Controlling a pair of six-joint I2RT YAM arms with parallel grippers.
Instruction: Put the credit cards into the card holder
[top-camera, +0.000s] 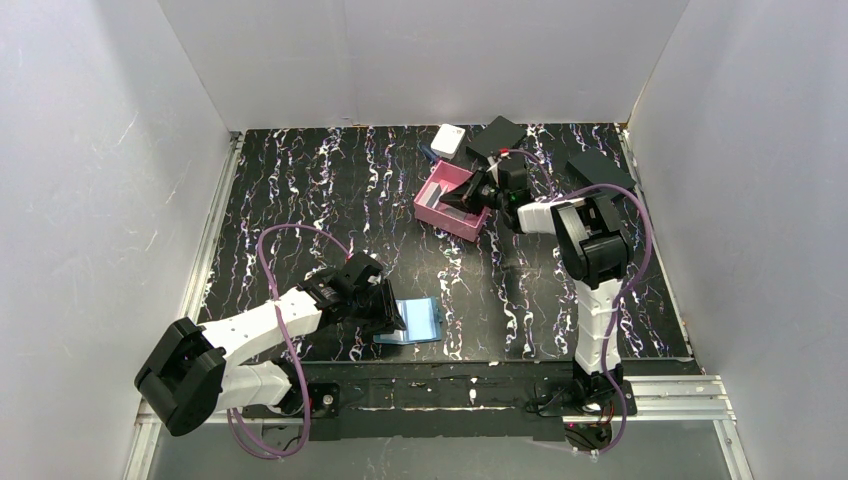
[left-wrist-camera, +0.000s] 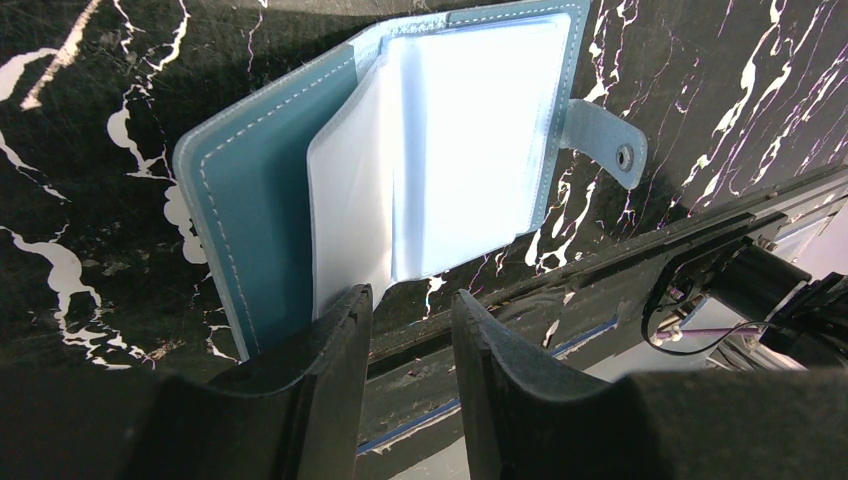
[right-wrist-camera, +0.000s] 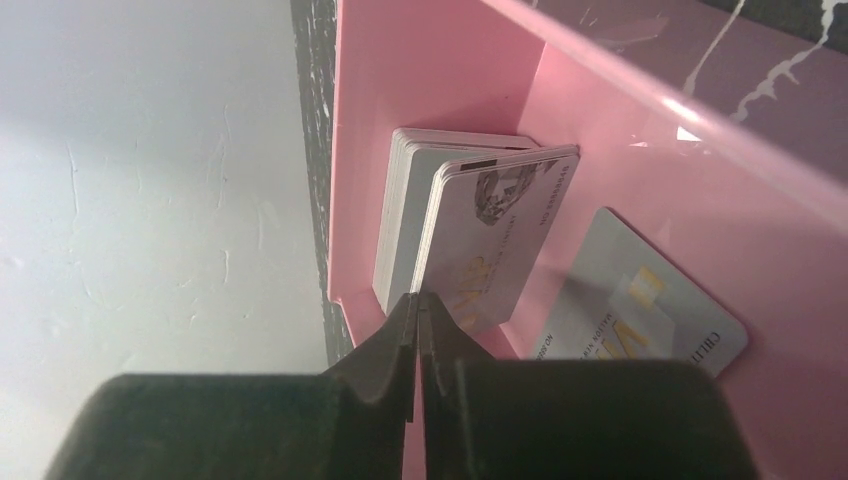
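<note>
The blue card holder (left-wrist-camera: 275, 200) lies open near the table's front edge, its clear sleeves (left-wrist-camera: 470, 140) facing up and one sleeve (left-wrist-camera: 350, 190) lifted at an angle. Over its left part, my left gripper is open, one fingertip close against the lifted sleeve's lower corner. In the pink box (right-wrist-camera: 440, 60), a stack of grey cards (right-wrist-camera: 490, 230) leans on more cards behind it, and a single card (right-wrist-camera: 640, 300) lies apart to the right. My right gripper is shut, its tips at the leaning stack's lower left edge; nothing clearly shows between them.
Behind the pink box stand a white box (top-camera: 448, 140) and a dark flat box (top-camera: 497, 137). Another dark box (top-camera: 600, 170) lies at the right rear. Bare table separates the pink box from the holder.
</note>
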